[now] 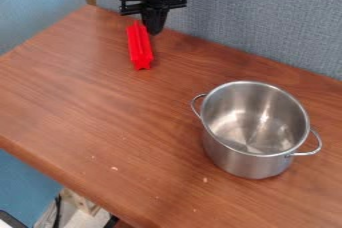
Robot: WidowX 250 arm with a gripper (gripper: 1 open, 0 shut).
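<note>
A bright red elongated object [139,47] lies on the wooden table near its back edge, pointing toward the front. My black gripper [154,24] is just above and behind the red object's far end, low by the table. Its fingertips are small and dark, and I see nothing held between them. A steel pot [254,132] with two side handles stands empty on the right part of the table.
The wooden table [94,122] is clear on the left and middle. A grey padded wall [254,27] runs along the back. The table's left edge drops to a blue area and some clutter at the lower left.
</note>
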